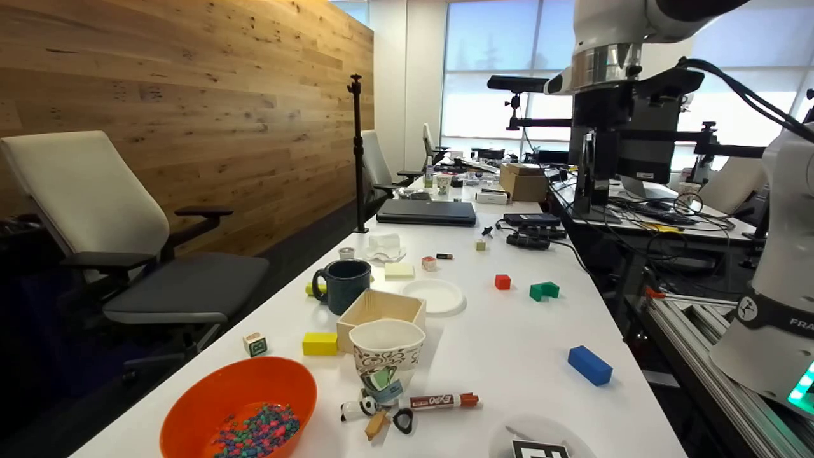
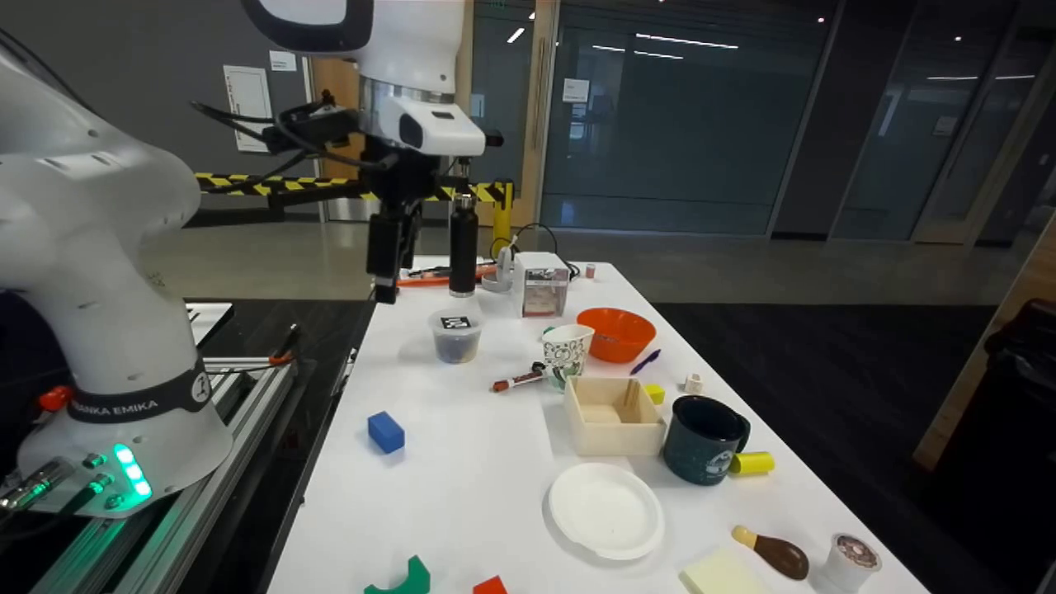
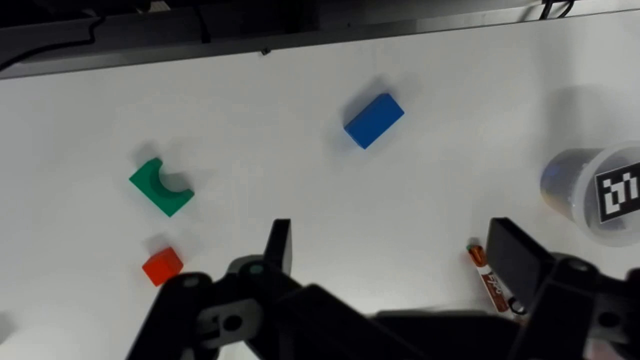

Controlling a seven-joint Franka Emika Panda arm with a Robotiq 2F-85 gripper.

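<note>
My gripper hangs high above the white table, open, and nothing lies between its fingers. In the wrist view a blue block [image 3: 374, 120] rests on the table beyond the fingertips. Off to the left there lie a green arched block [image 3: 159, 187] and a red cube [image 3: 163, 266]. An Expo marker [image 3: 492, 282] shows beside the right finger, partly covered by it. At the right edge stands a clear lidded tub [image 3: 561, 180] with a black-and-white tag. The second exterior view shows the gripper [image 2: 386, 292] well above the tabletop, near the tub.
A wooden box [image 1: 379, 313], a paper cup [image 1: 386, 343], a dark mug [image 1: 344, 284], a white plate [image 1: 435, 295] and an orange bowl [image 1: 229, 381] crowd the table's far side from the arm. Bare tabletop surrounds the blue block.
</note>
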